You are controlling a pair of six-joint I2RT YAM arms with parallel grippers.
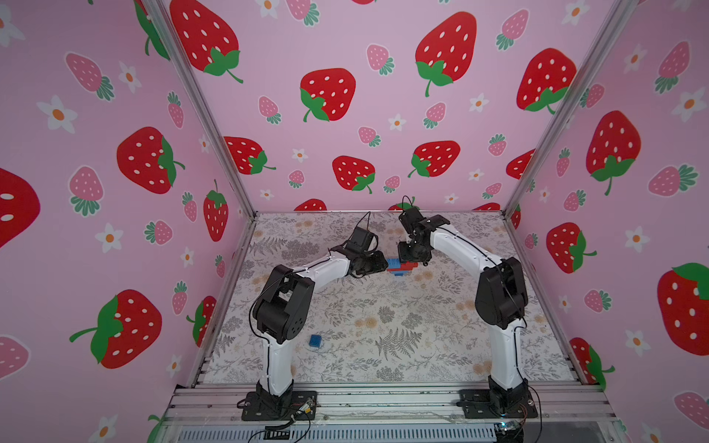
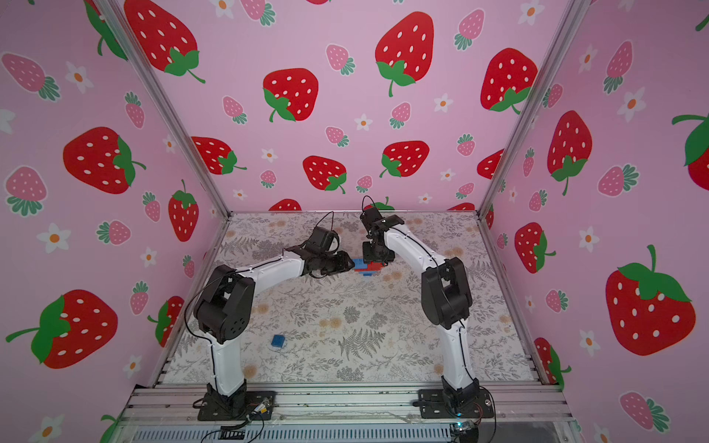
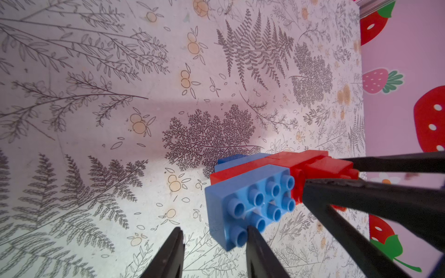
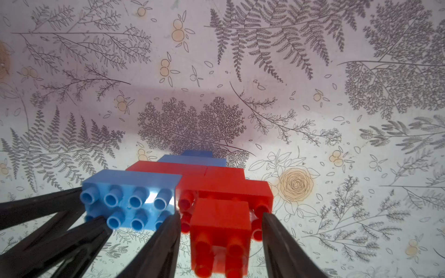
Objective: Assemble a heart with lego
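A lego assembly stands between my two grippers: a blue row [image 4: 191, 159] at the back, red bricks [image 4: 222, 180] in the middle, and in front a blue brick [image 4: 132, 179] and a smaller red brick [image 4: 220, 215]. Their studs face my wrist cameras. My left gripper is shut on the outer end of the blue brick, coming from the left. My right gripper is open around the smaller red brick, narrow gaps showing on both sides of it. The right fingers hide part of the red bricks in the left wrist view.
A loose blue brick [image 1: 315, 341] lies on the patterned table near the left arm's base. The front middle and right of the table [image 1: 398, 332] are clear. The two grippers are close together over the assembly.
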